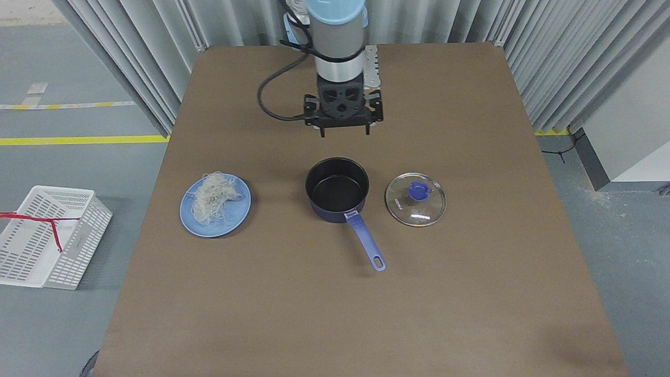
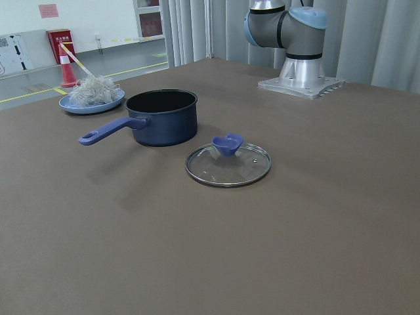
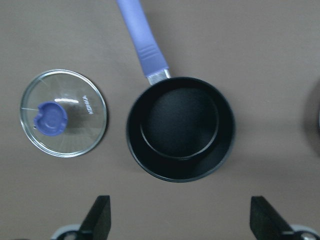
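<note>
A dark blue saucepan (image 1: 333,185) with a blue handle sits empty in the middle of the table. To its right in the front view lies a glass lid (image 1: 402,207) with a blue knob (image 1: 419,190). A blue plate (image 1: 234,215) holding white stringy noodles (image 1: 213,193) is at left. My gripper (image 1: 345,132) hangs above the table behind the pan; in the wrist view its black fingers stand wide apart at the bottom, open, with nothing between them, and the pan (image 3: 181,125) and lid (image 3: 70,130) below.
The brown table (image 1: 352,320) is clear in front and around the edges. A white plastic basket (image 1: 75,257) with red straps stands on the floor to the left. The arm's base (image 2: 300,88) is at the back.
</note>
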